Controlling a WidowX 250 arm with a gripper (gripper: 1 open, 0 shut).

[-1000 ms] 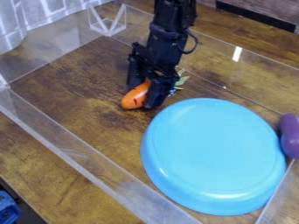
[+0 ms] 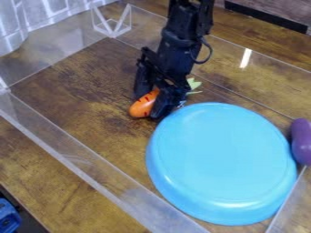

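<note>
The black gripper (image 2: 162, 91) reaches down from the top centre and sits low over an orange carrot (image 2: 142, 106) lying on the wooden floor of the tray. Its dark fingers surround the carrot's upper right part; whether they are closed on it cannot be seen. A small pale green piece (image 2: 195, 86) lies just right of the gripper, partly hidden by it.
A large blue disc (image 2: 221, 163) fills the lower right, close below the gripper. A purple object (image 2: 300, 141) is at the right edge. Clear plastic walls border the tray at left and bottom. The left of the floor is free.
The gripper has shifted slightly around the carrot over the last second; the carrot stays in nearly the same place.
</note>
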